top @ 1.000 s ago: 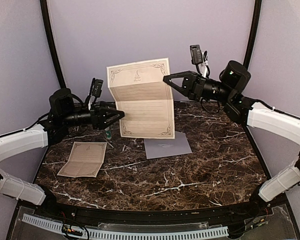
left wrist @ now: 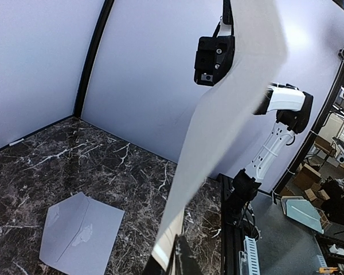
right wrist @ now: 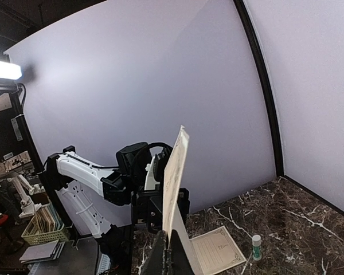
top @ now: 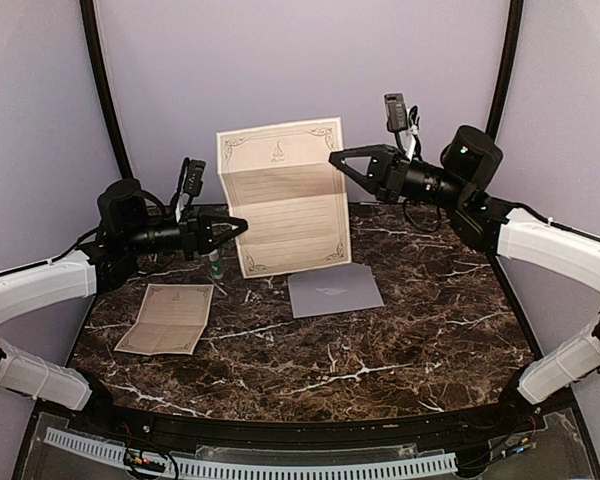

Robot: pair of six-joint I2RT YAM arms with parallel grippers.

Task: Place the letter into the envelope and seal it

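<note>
A cream letter (top: pixel 285 195) with ornate corners, a small sailboat drawing and fold creases hangs upright above the table. My left gripper (top: pixel 243 228) is shut on its left edge, and my right gripper (top: pixel 336 158) is shut on its right edge, higher up. In the left wrist view the curved sheet (left wrist: pixel 218 114) rises from between the fingertips; in the right wrist view the letter (right wrist: pixel 175 177) shows nearly edge-on. Below it, the grey envelope (top: pixel 335 298) lies on the table, its far part partly covered by the letter in the top view.
A second cream letter (top: pixel 167 320) lies creased on the table at the left. Near it stands a small green bottle with a white cap (right wrist: pixel 256 247). The dark marbled table (top: pixel 430 340) is clear at the front and right.
The letter's lower part has swung, its bottom edge now higher and more tilted. My right gripper has shifted very slightly to the right; the left has barely moved. Both keep their hold.
</note>
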